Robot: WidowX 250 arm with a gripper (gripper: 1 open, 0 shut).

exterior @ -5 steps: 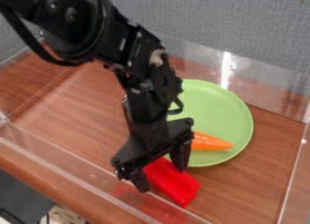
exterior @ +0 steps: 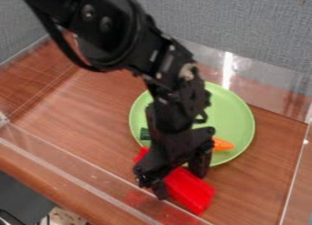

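My black gripper (exterior: 180,174) reaches down over a red block (exterior: 191,194) lying on the wooden table near its front edge, with its fingers apart around or just above the block; contact is unclear. A green plate (exterior: 229,115) lies behind it, holding an orange carrot (exterior: 222,145), partly hidden by the gripper. A dark green piece at the plate's left is mostly hidden.
The wooden table (exterior: 73,110) is clear on the left. Clear low edges run along the back, front and right. A grey textured wall stands behind.
My gripper has shifted slightly right, covering more of the carrot; more of the red block's left end now shows.
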